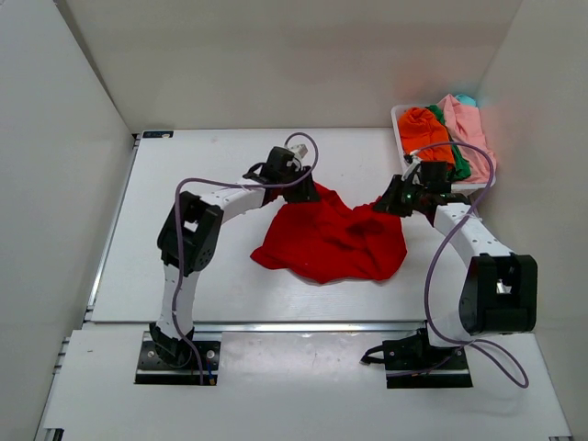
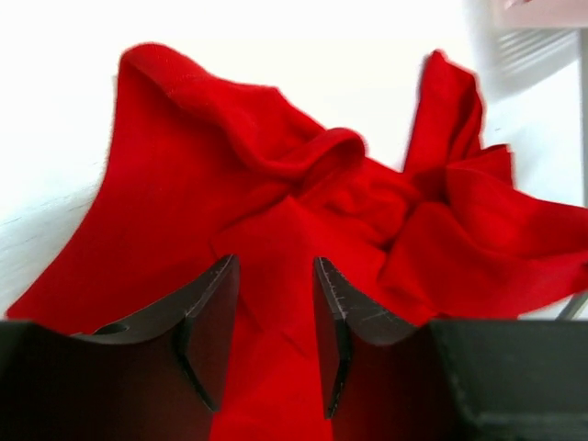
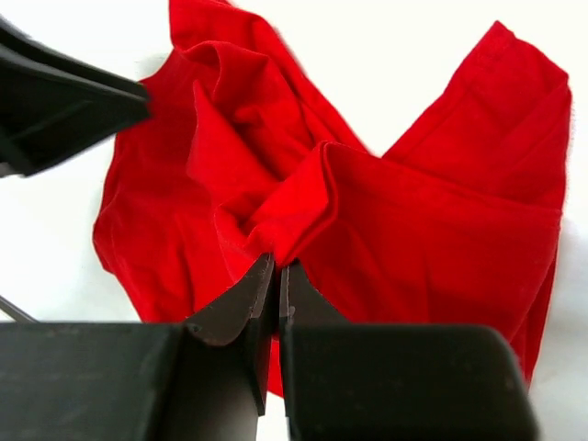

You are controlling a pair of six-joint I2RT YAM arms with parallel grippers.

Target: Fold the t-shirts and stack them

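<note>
A red t-shirt (image 1: pixel 326 243) lies rumpled on the white table, with folds and raised corners. My left gripper (image 1: pixel 303 188) is open over its upper-left part; in the left wrist view the open fingers (image 2: pixel 207 312) are above the cloth, nothing held between them. My right gripper (image 1: pixel 393 204) is low at the shirt's upper-right corner. In the right wrist view my right gripper is shut, with a raised fold of red cloth (image 3: pixel 299 216) right at its fingertips; whether it pinches the fold is hard to tell.
A white bin (image 1: pixel 397 138) at the back right holds orange, green, pink and cyan clothes. Bare table (image 1: pixel 184 276) lies left of and behind the shirt. Walls close in at the back and sides.
</note>
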